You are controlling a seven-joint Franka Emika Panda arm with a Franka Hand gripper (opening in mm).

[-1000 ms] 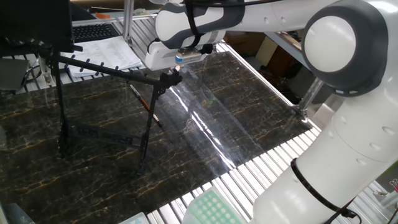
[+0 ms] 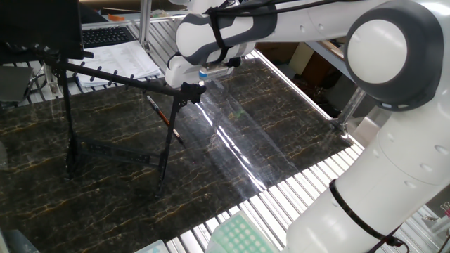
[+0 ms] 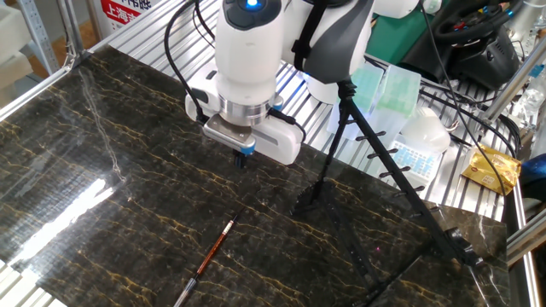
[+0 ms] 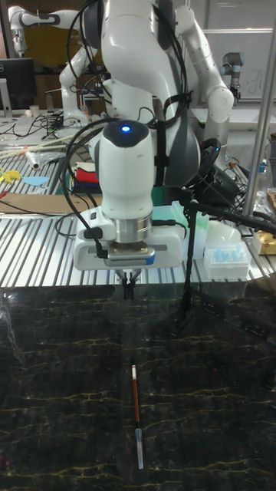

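Note:
A slim pen (image 3: 210, 256) with a reddish-brown barrel and a pale end lies on the dark marbled board (image 3: 94, 145). It lies lengthwise in exterior view 3, the white end of the pen (image 4: 136, 397) pointing towards the arm. Above the board hangs my gripper (image 3: 240, 160), pointing down, its short black fingers together near the middle of the white hand. Exterior view 3 also has the gripper (image 4: 128, 288) beyond the pen's white end, apart from it. Nothing shows between the fingertips. In exterior view 1 the hand's tips are partly lost against the glare and the stand.
A black metal stand (image 2: 119, 76) rises from the board close beside my hand. Clear bins (image 3: 388, 89) and a tip box (image 3: 414, 162) sit on the slatted table behind it. Papers (image 2: 119, 62) and a keyboard (image 2: 105, 35) lie beyond the board. Open board surrounds the pen.
In exterior view 1 my hand has shifted slightly down over the last second. The pen and stand have stayed put.

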